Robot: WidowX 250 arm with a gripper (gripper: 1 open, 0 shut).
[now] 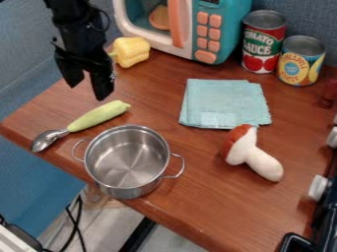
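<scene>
My black gripper (90,81) hangs at the upper left, pointing down above the table, just behind a spoon with a pale green handle (99,114). Whether its fingers are apart or closed is hard to tell. A steel pot (125,172) with two handles sits at the front left. A folded light blue cloth (224,102) lies in the middle, and a white toy with a red end (257,160) lies right of the pot.
A yellow object (132,49) and a teal toy microwave (204,25) stand at the back. Two cans (262,49) stand back right, black equipment (316,207) at the right edge. The wooden table (224,221) is clear in front.
</scene>
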